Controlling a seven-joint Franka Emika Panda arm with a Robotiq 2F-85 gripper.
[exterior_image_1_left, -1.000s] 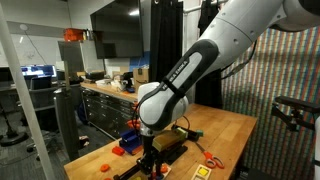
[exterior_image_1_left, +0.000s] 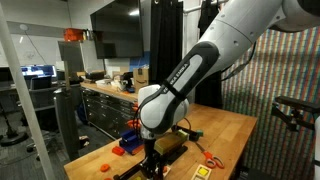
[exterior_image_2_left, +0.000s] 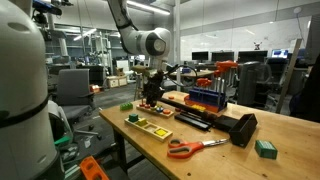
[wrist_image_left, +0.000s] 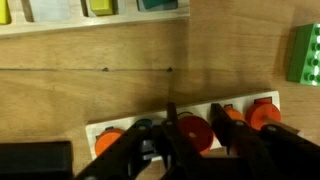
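In the wrist view my gripper reaches down over a pale wooden board (wrist_image_left: 95, 129) carrying red and orange round pieces. A dark red round piece (wrist_image_left: 195, 132) shows between its dark fingers, which stand apart. Whether they touch that piece cannot be made out. An orange disc (wrist_image_left: 107, 141) lies to the left on the board, and another orange disc (wrist_image_left: 264, 113) to the right. Exterior view 2 shows the gripper (exterior_image_2_left: 149, 97) low over this board near the table's far left side. The arm hides much of the board in exterior view 1.
A second wooden board (exterior_image_2_left: 150, 128) with yellow pieces lies nearby. Orange-handled scissors (exterior_image_2_left: 185, 149), a black box (exterior_image_2_left: 238, 128) and a green block (exterior_image_2_left: 265, 149) rest closer to the right. Bare table separates the two boards in the wrist view.
In exterior view 1 the gripper end of the arm sits slightly lower than before, and the red piece under it shows less. The surrounding objects look unmoved.
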